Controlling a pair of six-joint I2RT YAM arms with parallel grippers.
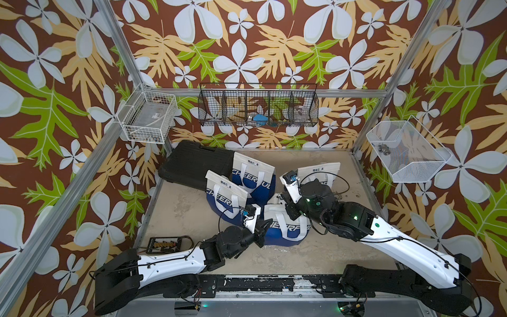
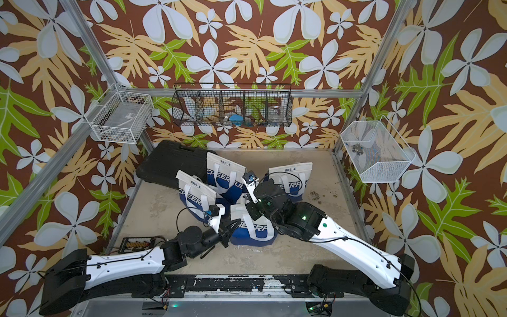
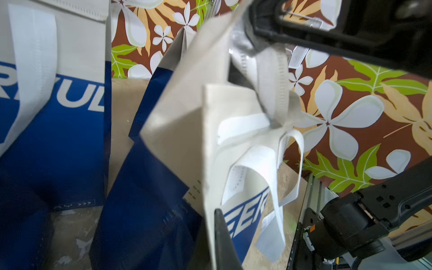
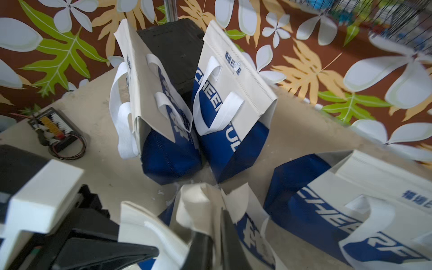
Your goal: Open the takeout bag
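Note:
The front blue-and-cream takeout bag (image 1: 280,235) stands at the table's middle, its cream top folds crumpled and loose in the right wrist view. My left gripper (image 1: 258,232) is at its left side, shut; in the left wrist view the bag's cream flap stands close by its fingers, and whether any is pinched is unclear. My right gripper (image 1: 289,203) is above the bag's top; the top views hide its fingertips, and in the right wrist view its fingers are low and dark among the cream fabric, their state unclear.
Three more bags (image 1: 250,174) stand behind, near a black case (image 1: 190,163). A small electronic board (image 1: 163,244) lies front left. Wire baskets (image 1: 258,105) hang on the back and side walls. Table space is free at the front and far right.

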